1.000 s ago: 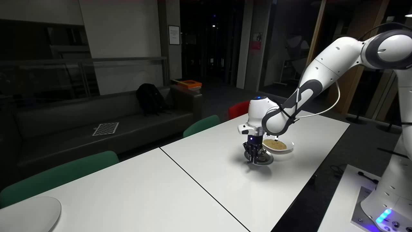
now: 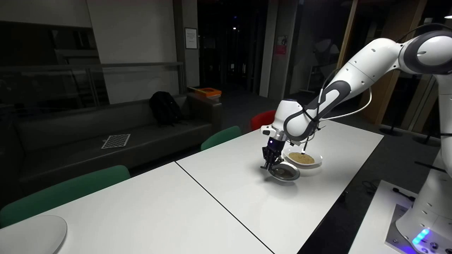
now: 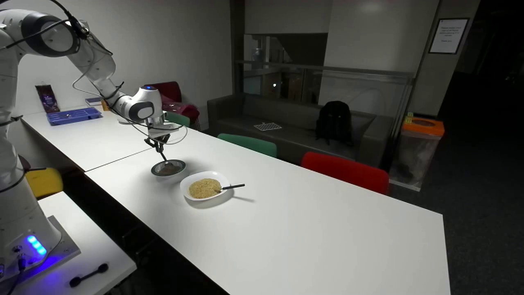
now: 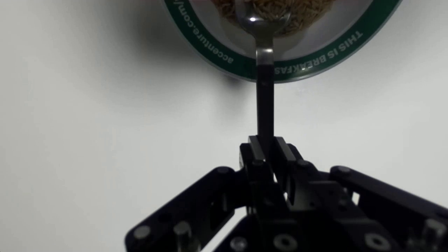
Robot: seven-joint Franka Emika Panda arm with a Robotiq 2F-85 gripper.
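Observation:
My gripper is shut on the black handle of a metal spoon [image 4: 265, 96], which points straight away from the fingers. The spoon's head lies over the green-rimmed bowl [image 4: 336, 50], whose brown grains [image 4: 308, 14] show at the top edge of the wrist view. Whether the head touches the grains, I cannot tell. From outside, this small bowl [image 3: 156, 172] sits on the table, with the gripper [image 2: 267, 166] above its rim in exterior view 1. Beside it stands a larger white bowl [image 3: 188, 194] of pale grains, with another dark-handled utensil [image 3: 233, 186] leaning in it.
The white table [image 3: 319, 236] is bare around the two bowls. A blue tray [image 3: 73, 116] lies on its far left part. Green chairs [image 3: 248, 143] and a red chair [image 3: 345, 172] line the far edge. A white round-edged object [image 2: 38, 237] occupies the near left corner.
In exterior view 1, my gripper has shifted a little left and slightly up, and the wrist has tilted. More of the small bowl now shows; it stays in about the same place.

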